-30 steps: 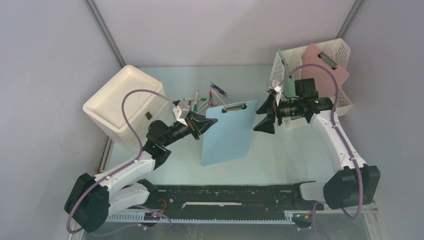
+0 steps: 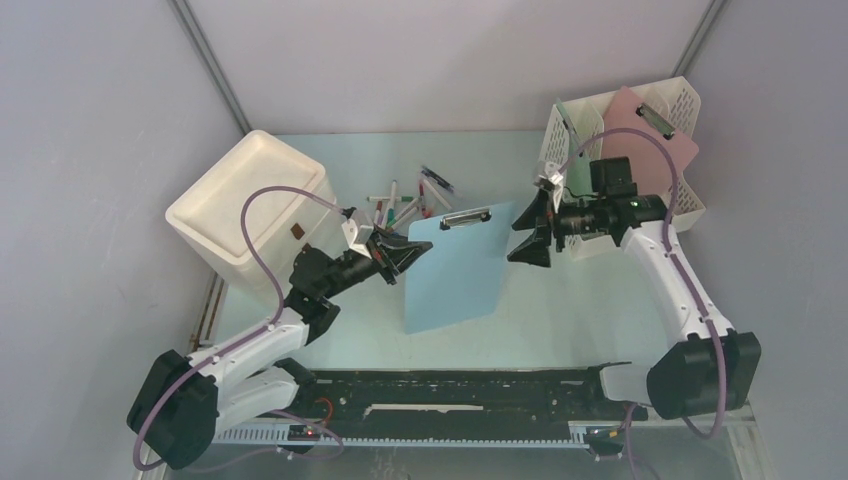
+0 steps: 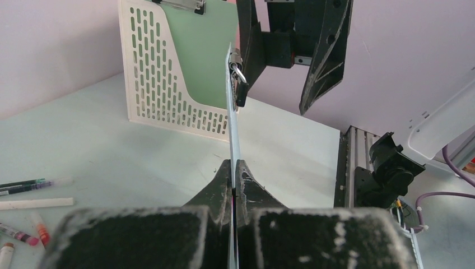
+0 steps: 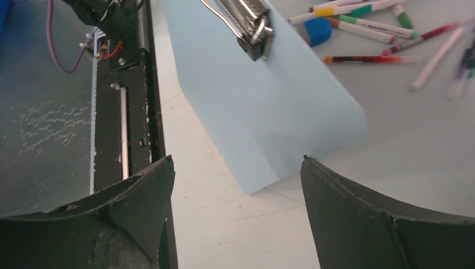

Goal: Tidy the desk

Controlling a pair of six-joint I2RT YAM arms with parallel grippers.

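A light blue clipboard (image 2: 455,275) is held up over the desk, its metal clip (image 2: 464,218) along the top edge. My left gripper (image 2: 400,258) is shut on its left edge; the left wrist view shows it edge-on between the fingertips. My right gripper (image 2: 525,235) stands open just off the clipboard's right edge, with nothing between its fingers. In the right wrist view the clipboard (image 4: 252,112) lies beyond those open fingers. Several markers (image 4: 369,59) lie scattered on the desk behind the clipboard.
A white file organizer (image 2: 686,100) at the back right holds a pink clipboard (image 2: 635,160) and a green one (image 3: 201,61). A white bin (image 2: 240,195) sits at the left. The desk (image 2: 580,310) is clear at the front right.
The left gripper and clipboard have barely moved.
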